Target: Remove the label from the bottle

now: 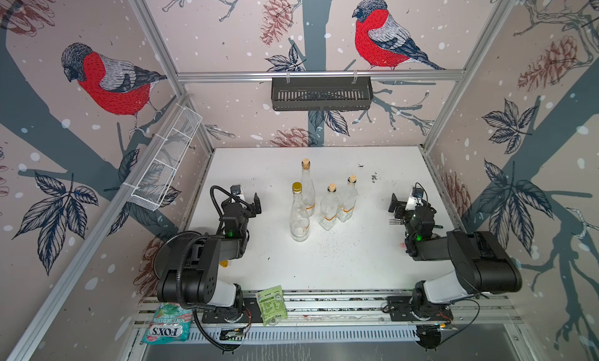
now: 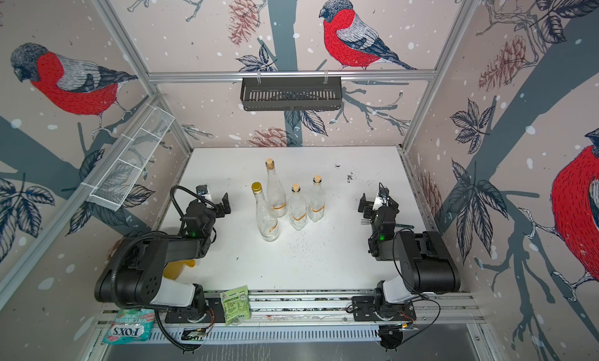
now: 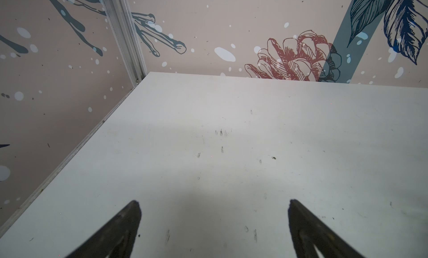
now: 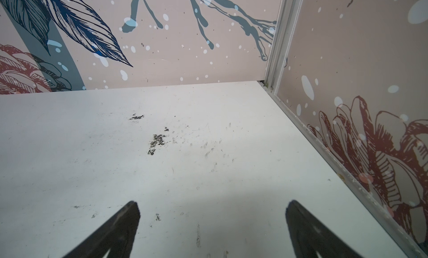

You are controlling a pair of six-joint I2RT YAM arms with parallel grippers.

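Several clear glass bottles stand upright in a group mid-table. In the top left view, a gold-capped bottle is in front, with a tall corked bottle behind it. To their right are two shorter corked bottles, one nearer and one farther. Thin orange bands show low on the bottles; whether each is a label or print cannot be told. Left of the group, my left gripper is open and empty. On the far right, my right gripper is likewise open, nothing between its fingers.
A fork lies beneath the right gripper. Something yellow is partly covered by the left arm. A black basket hangs on the back wall, a white wire rack on the left. Bare table separates the bottles from both grippers.
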